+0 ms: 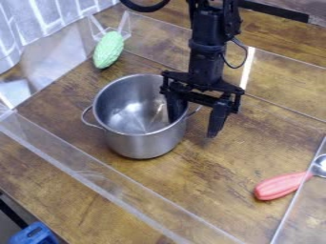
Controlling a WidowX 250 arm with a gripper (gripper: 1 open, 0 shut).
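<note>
The black robot gripper (196, 109) hangs over the right rim of a large steel pot (133, 132), one finger at or inside the rim and the other outside it to the right. The fingers stand apart; whether they touch or grip the rim I cannot tell. The pot is upright on the wooden table, left of centre, with a wire handle at its side.
A green bumpy gourd (110, 48) lies at the back left. A pink-handled spoon (283, 185) lies at the right. A blue object (36, 235) is at the bottom left corner. The wooden table (192, 200) is bare in front and at the back right.
</note>
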